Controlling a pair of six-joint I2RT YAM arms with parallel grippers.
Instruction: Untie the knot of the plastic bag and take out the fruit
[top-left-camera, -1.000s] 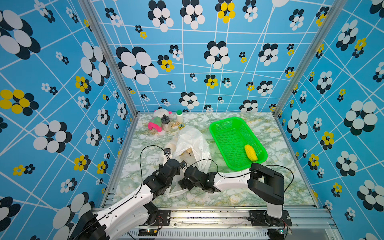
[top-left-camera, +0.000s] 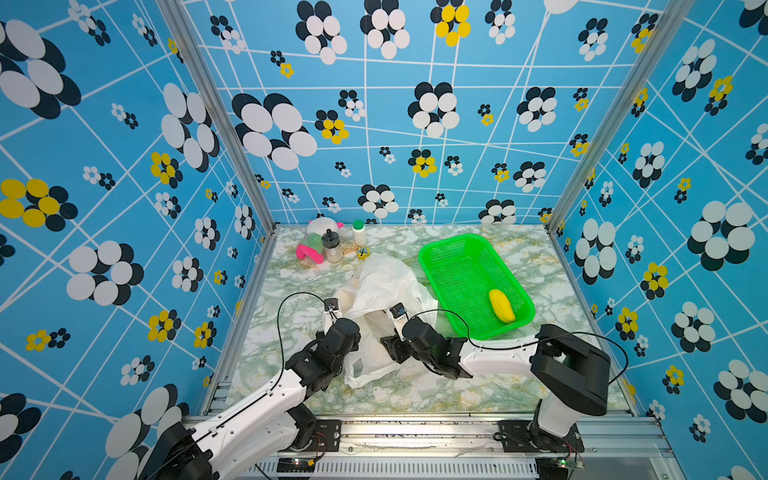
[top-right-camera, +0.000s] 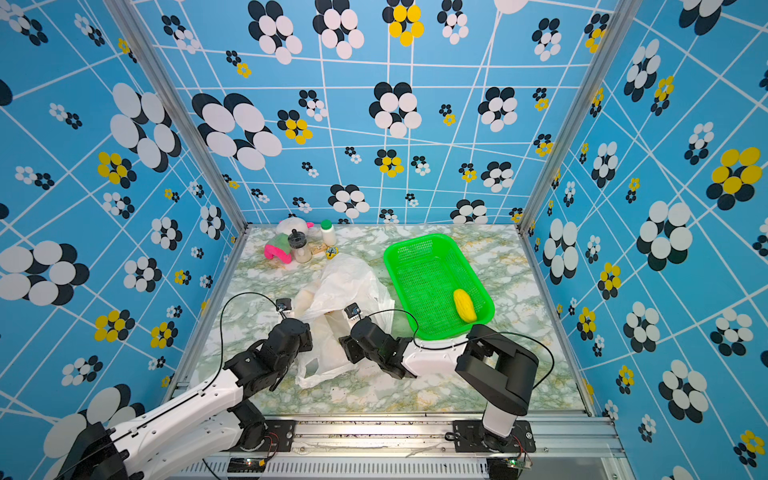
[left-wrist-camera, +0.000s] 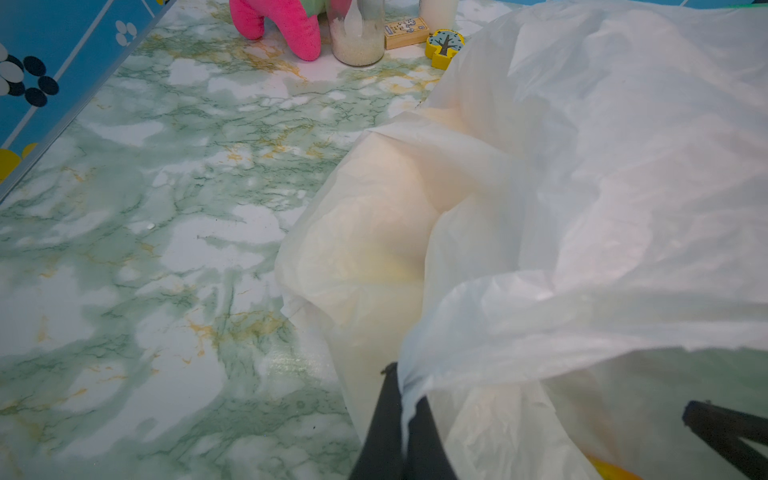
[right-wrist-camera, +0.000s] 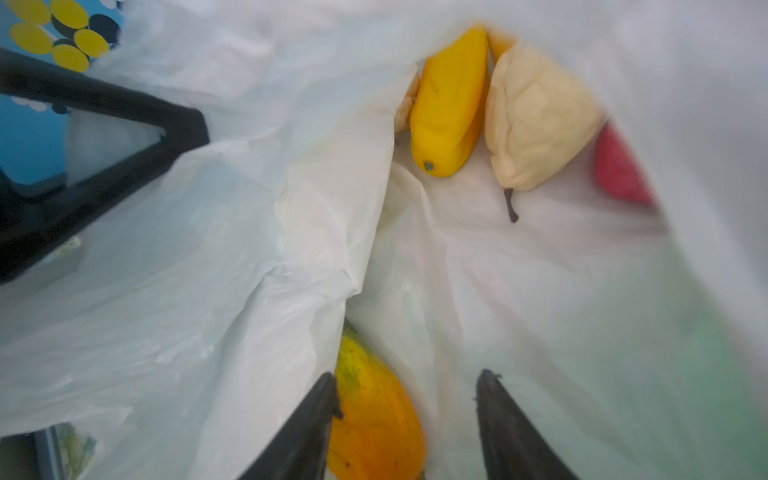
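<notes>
The white plastic bag lies crumpled mid-table with an open mouth. My left gripper is shut on the bag's rim, pinching a strip of it. My right gripper is open at the mouth, its fingers either side of an orange-yellow fruit in the lower part of its wrist view, apparently not touching it. Deeper inside lie a yellow fruit, a pale pear-like fruit and a red fruit, partly hidden by plastic.
A green basket with a yellow fruit stands right of the bag. A plush toy, glass jar, green-capped bottle and small toys crowd the back left. The left of the table is otherwise clear.
My right gripper has moved right and up in the top left view, with the bag's front shifting along. The left arm has barely moved.
</notes>
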